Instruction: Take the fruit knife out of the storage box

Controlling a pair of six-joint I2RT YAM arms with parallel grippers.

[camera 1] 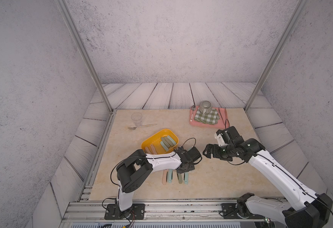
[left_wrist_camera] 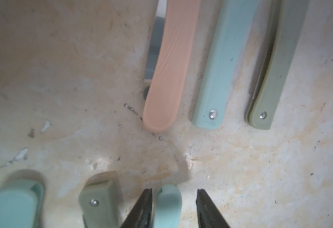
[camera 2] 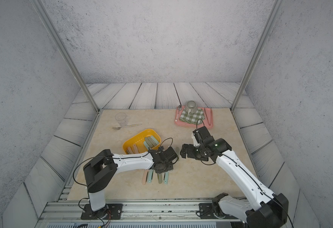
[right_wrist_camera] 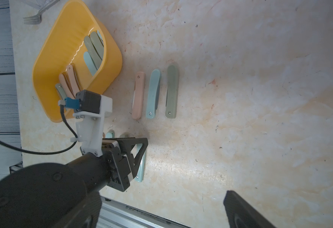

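Note:
The yellow storage box (camera 1: 146,142) holds several folding fruit knives: pink ones (right_wrist_camera: 72,79) and green and light blue ones (right_wrist_camera: 93,51). Over the table, my left gripper is open, with the end of a light blue knife (left_wrist_camera: 169,203) between its fingers; clear space shows on the knife's right, while the left finger is close beside it. That knife (right_wrist_camera: 140,169) lies on the table. A row of pink (left_wrist_camera: 170,72), light blue (left_wrist_camera: 223,64) and green (left_wrist_camera: 282,68) knives lies ahead. My right gripper hangs open and empty above bare table.
More knives (camera 1: 164,177) lie nearer the front edge, partly under the left arm. A clear cup (camera 1: 136,118) and a fork (camera 1: 143,126) stand behind the box. The pink tray (camera 1: 191,122) with cloth and bowl is at the back right. Table on the right is otherwise bare.

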